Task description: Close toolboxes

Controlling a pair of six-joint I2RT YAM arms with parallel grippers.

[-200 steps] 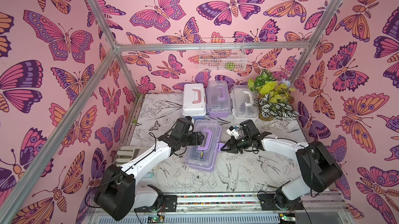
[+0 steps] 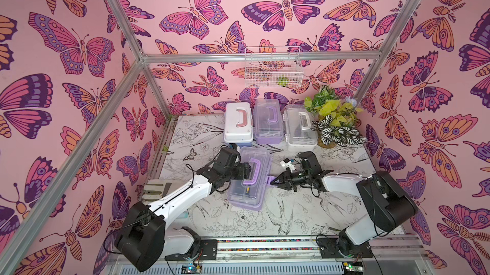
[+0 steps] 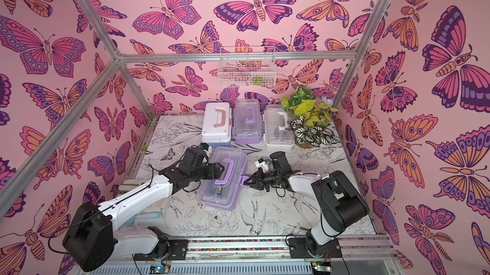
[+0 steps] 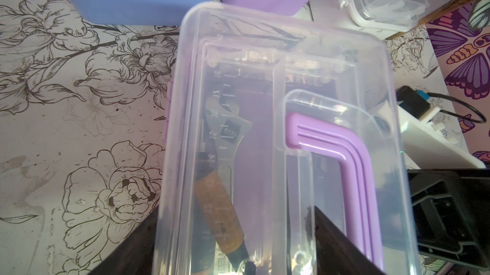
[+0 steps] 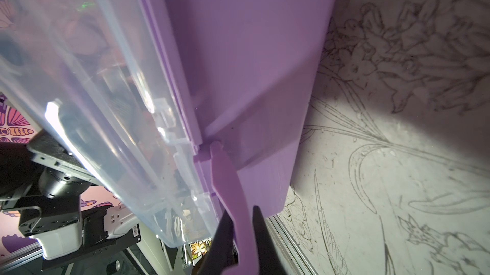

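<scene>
A purple toolbox [image 2: 240, 193] with clear lid, purple handle [image 4: 357, 162] and tools inside lies mid-table. My left gripper [image 2: 242, 170] reaches over the lid from the left, shut; in the left wrist view its fingers are largely hidden behind clear plastic, so what they hold is unclear. My right gripper [image 2: 273, 182] is at the box's right side, shut on a purple latch [image 5: 229, 188] that sticks out, just below the lid's edge.
Three toolboxes stand at the back: white-blue [image 2: 236, 122], purple [image 2: 268, 122] and clear-white [image 2: 300, 124]. A plant [image 2: 334, 122] is at back right. The left back and front middle of the table are mostly clear.
Both arms have moved slightly: the right gripper's housing is a little lower in the top left view, the left housing a little to the right. The toolbox looks unmoved.
</scene>
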